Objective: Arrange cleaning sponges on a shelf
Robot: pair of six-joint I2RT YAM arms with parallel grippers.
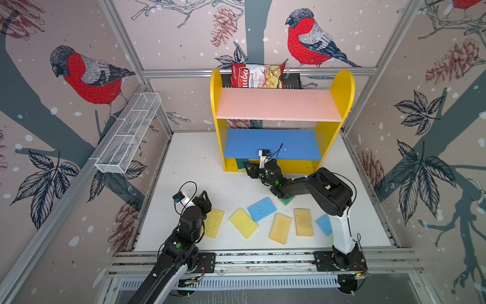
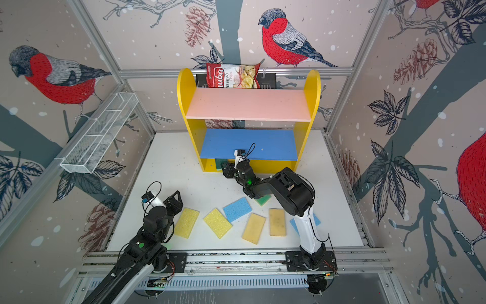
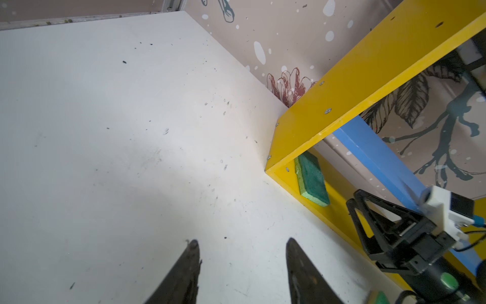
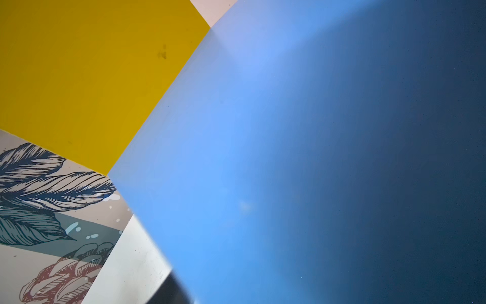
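Note:
A green sponge (image 3: 314, 177) lies in the left corner of the shelf's yellow bottom level (image 3: 346, 217), close to the side panel. My right gripper (image 1: 248, 169) is at the front of that level, just right of this sponge and apart from it in the left wrist view; whether it is open or shut is unclear. My left gripper is over bare table at the front left, fingers spread with nothing between them. On the table lie yellow sponges (image 1: 243, 223), blue sponges (image 1: 262, 209), tan sponges (image 1: 280, 228) and a partly covered green one (image 1: 286, 201).
The blue board (image 4: 243, 152) fills most of the right wrist view, close to the camera. Above it is a pink board (image 1: 278, 103). A chip bag (image 1: 258, 76) stands behind the shelf, and a wire basket (image 1: 129, 131) hangs at left. Table left of the shelf is clear.

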